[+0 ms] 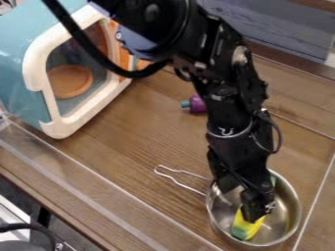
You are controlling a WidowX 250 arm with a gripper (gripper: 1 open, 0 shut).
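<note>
A small steel pot (281,221) with a wire handle (178,179) sits on the wooden table at the lower right. Inside it lies a yellow and green object (246,225). My black gripper (250,208) reaches down into the pot at that object, open, its fingertips partly overlapping it; whether they touch it is unclear.
A toy microwave (59,74) in teal and white stands at the upper left with an orange disc inside. A small purple item (195,104) lies behind the arm. The table (131,157) left of the pot is clear.
</note>
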